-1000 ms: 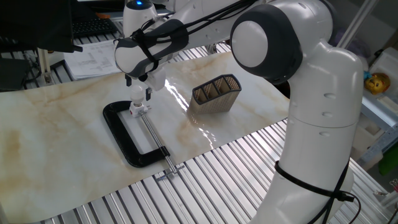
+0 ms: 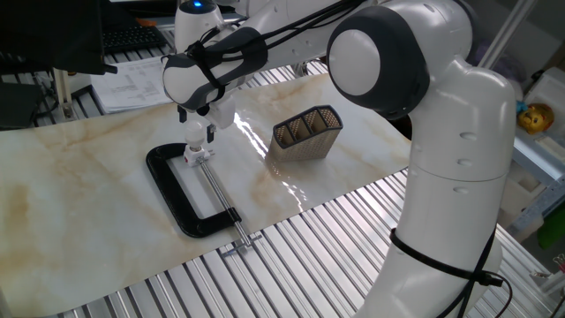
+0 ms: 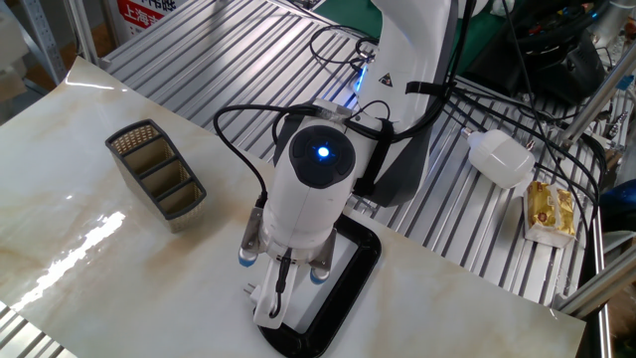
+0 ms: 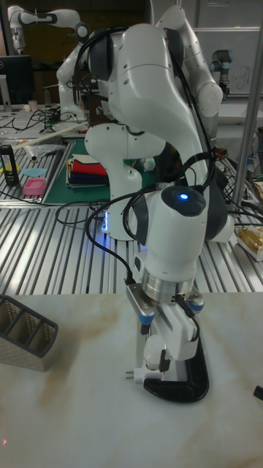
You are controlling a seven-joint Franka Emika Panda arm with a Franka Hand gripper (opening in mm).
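A black C-clamp (image 2: 177, 196) with a silver screw (image 2: 214, 187) lies flat on the marbled sheet. At its far end sits a small white plug-like piece (image 2: 198, 156), whose short metal prongs stick out to the side in exterior view 3. My gripper (image 4: 159, 360) points down right over this white piece (image 4: 140, 375), touching or nearly touching it. White fingers merge with the white piece, so I cannot tell whether they are open or shut on it. From above, the gripper (image 3: 268, 310) and wrist cover part of the clamp (image 3: 360, 261).
A mesh organizer (image 2: 306, 137) with several compartments stands upright on the sheet (image 2: 79, 212), apart from the clamp. Slatted metal table (image 2: 291, 265) borders the sheet. A white bulb-shaped object (image 3: 500, 159) and a gold-topped box (image 3: 550, 214) lie on the slats.
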